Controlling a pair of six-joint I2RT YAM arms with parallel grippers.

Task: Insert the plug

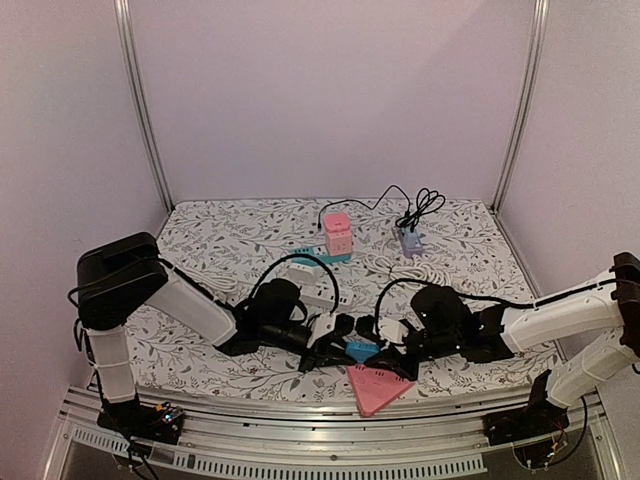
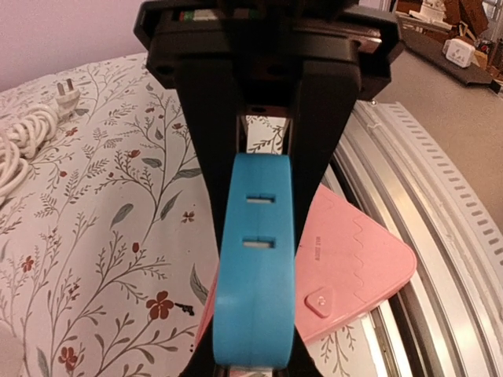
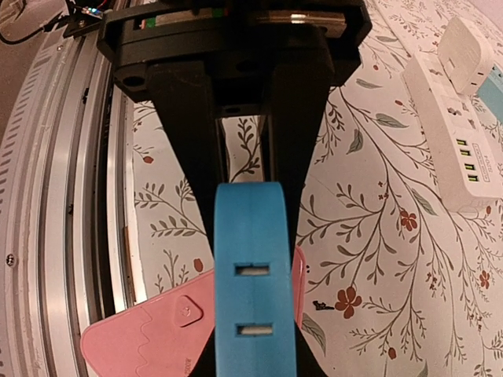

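Both my grippers meet over the table's front edge, at opposite ends of one light-blue plug block [image 1: 362, 350]. In the left wrist view the block [image 2: 255, 298] shows its narrow face with two slots, and my left gripper is shut on it. My right gripper is also shut on the blue block [image 3: 253, 302], which shows two slots there too. A flat pink power strip [image 1: 378, 390] with a wedge-like outline rests on the table just below the block. Whether block and strip touch is hidden.
Farther back stand a white power strip [image 1: 322, 297], a pink cube plug [image 1: 338, 235] by a teal strip [image 1: 305, 256], and a lilac strip [image 1: 410, 243] with a black cable [image 1: 428, 202]. Coiled white cords [image 1: 430, 270] lie around. A metal rail [image 1: 280, 420] borders the front.
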